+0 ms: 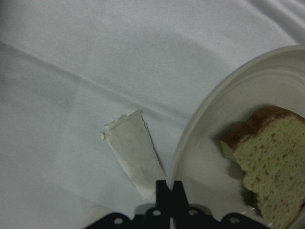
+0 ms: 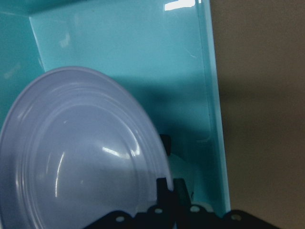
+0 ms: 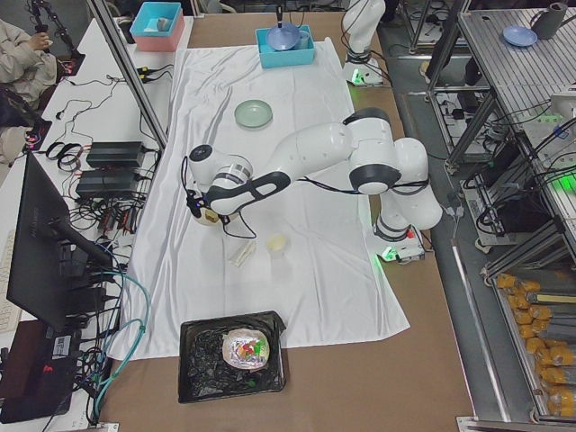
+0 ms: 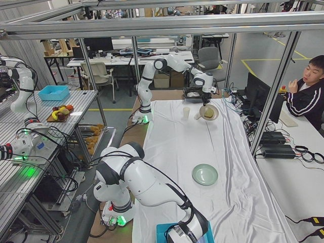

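Observation:
A cream plate [image 4: 215,114] holds a slice of bread [image 1: 267,167]. My left gripper is at its rim, fingers close together and apparently shut on it. A pale paper packet [image 1: 133,152] lies beside the plate. In the right wrist view, my right gripper is at the rim of a blue plate [image 2: 81,138], apparently shut on it, inside or over a turquoise bin [image 2: 209,67].
A green plate [image 3: 253,112] sits on the white cloth with free room around it. A pale cup [image 3: 277,246] stands beside the packet. A black tray [image 3: 198,378] holds a wrapped item at the table's end.

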